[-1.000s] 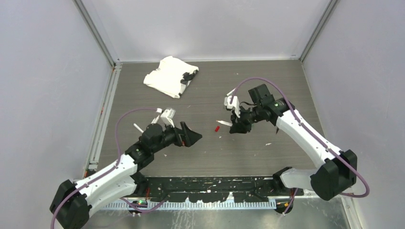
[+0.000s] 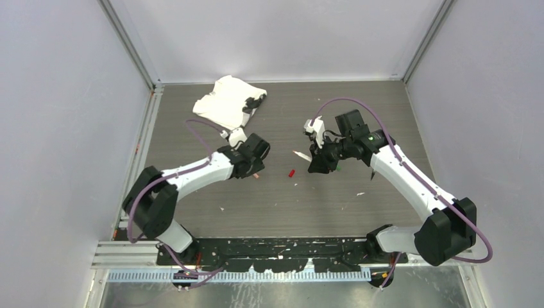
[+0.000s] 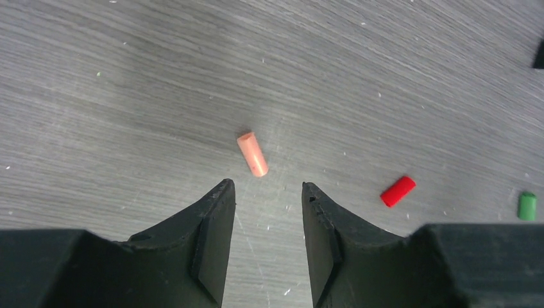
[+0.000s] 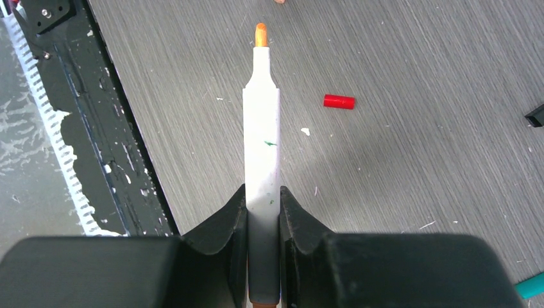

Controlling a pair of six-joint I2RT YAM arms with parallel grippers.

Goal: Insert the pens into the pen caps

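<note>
A white pen with an orange tip (image 4: 262,128) stands out lengthwise from my right gripper, which is shut on its body. In the top view this pen points left over the table. My left gripper is open, its fingers apart with nothing between them. Just beyond its fingertips an orange cap (image 3: 253,154) lies on the table, not touched by them. A red cap (image 3: 398,191) lies to the right of it, between the two grippers in the top view. At the left wrist view's right edge lies a green cap (image 3: 527,206).
A white cloth with black patches (image 2: 224,106) lies at the back left. Black objects show at the wrist views' right edges, being cut off. A teal piece (image 4: 531,285) enters the right wrist view's corner. The table's middle is mostly clear.
The left arm has swung rightward and its gripper has turned to face down over the orange cap. White pens at the left are now covered by that arm. The right gripper has shifted only slightly, keeping its pen.
</note>
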